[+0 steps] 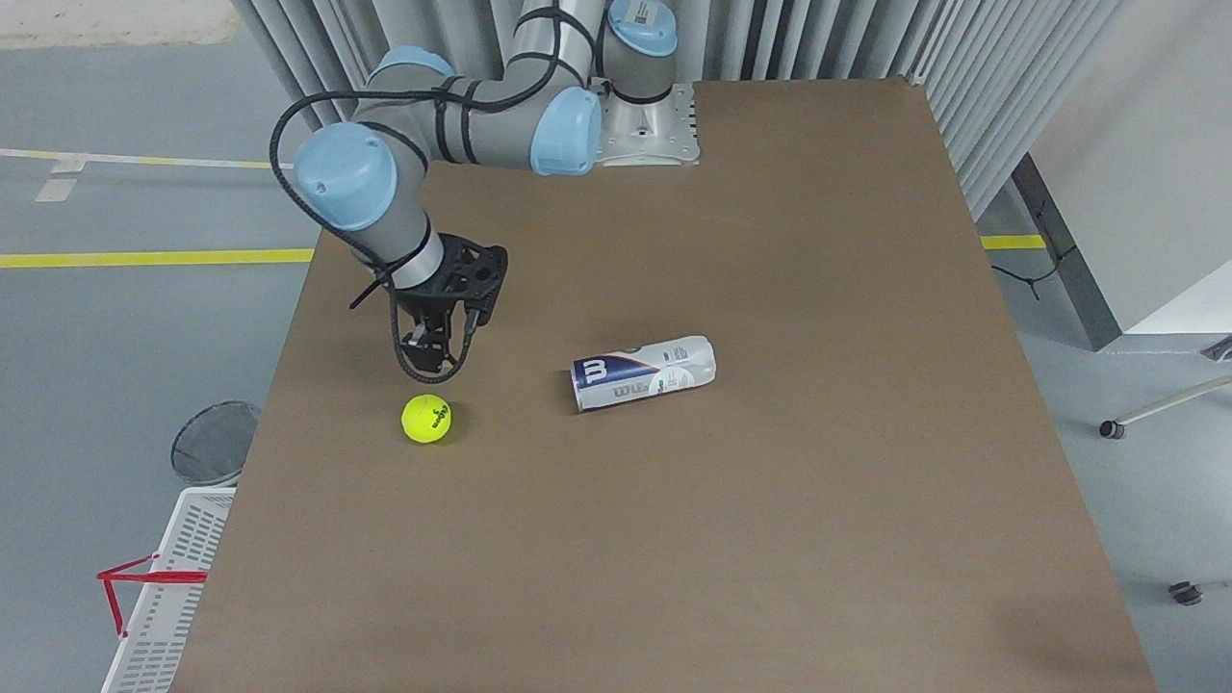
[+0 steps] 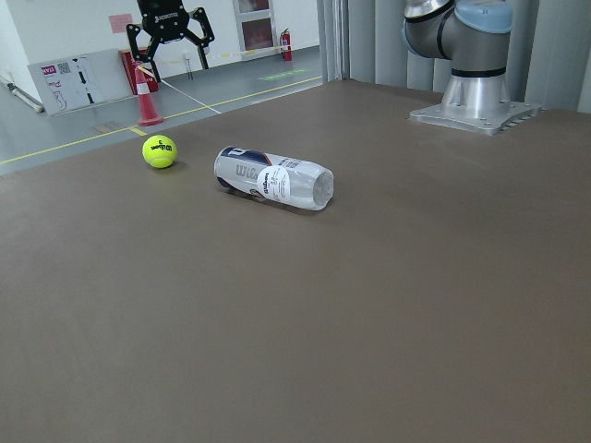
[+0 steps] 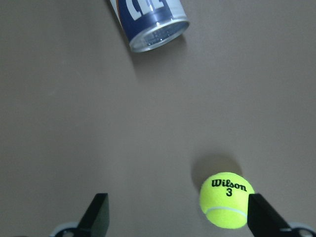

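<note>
A yellow tennis ball (image 1: 426, 418) (image 2: 160, 151) (image 3: 224, 205) rests on the brown table (image 1: 808, 497). Right of it in the front view, a Wilson tube (image 1: 642, 372) (image 2: 273, 177) (image 3: 150, 22) lies on its side, apart from the ball. My gripper (image 2: 176, 65) hangs above and behind the ball, fingers spread open with nothing visible between them on the table's level. In the wrist view the ball is at the lower right, partly behind one fingertip.
Much of the table is bare. Beyond its left edge are a white basket (image 1: 173, 629) and a mesh bin (image 1: 214, 445) on the floor. The robot's base (image 2: 474, 118) stands at the back.
</note>
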